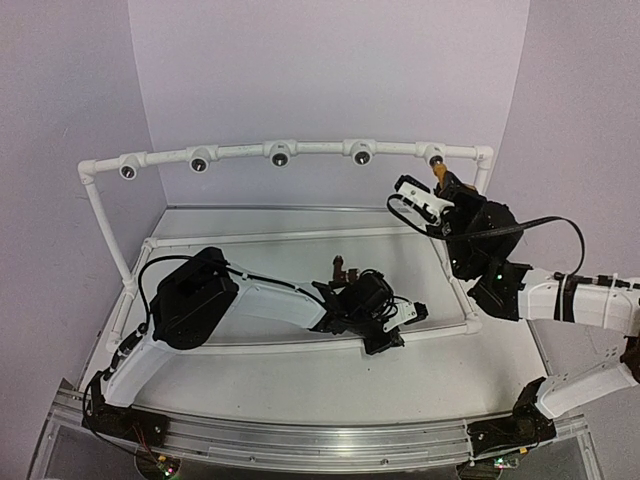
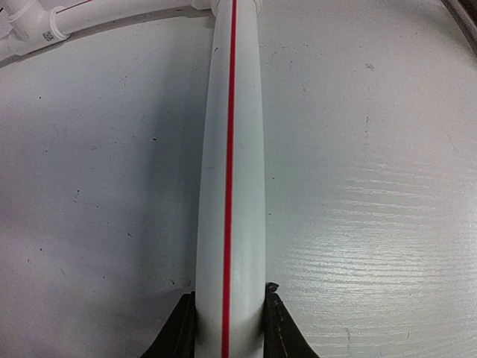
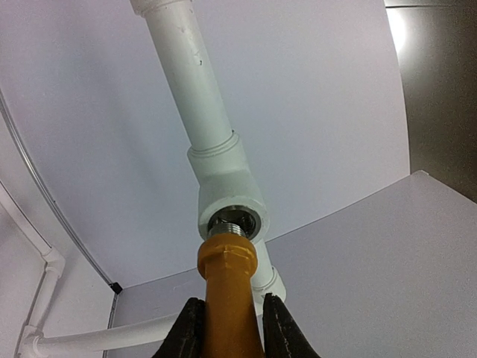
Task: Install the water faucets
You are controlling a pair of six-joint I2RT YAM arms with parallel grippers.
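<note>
An orange faucet (image 3: 228, 298) is held in my right gripper, which is shut on its body. Its threaded metal end (image 3: 228, 229) meets the mouth of the rightmost tee socket (image 3: 237, 216); how deep it sits cannot be made out. From above, the faucet (image 1: 439, 172) reaches up to that tee (image 1: 433, 151). My left gripper is shut around the front white pipe (image 2: 232, 179) of the base frame, the pipe filling the space between its fingers. A brown faucet (image 1: 339, 270) lies on the board behind the left arm, partly hidden by it.
Several other tees line the upper pipe (image 1: 320, 148), their sockets empty, such as the one left of the faucet (image 1: 361, 153). The left arm (image 1: 270, 300) crosses the middle of the base frame. Bare board (image 1: 250, 385) lies in front.
</note>
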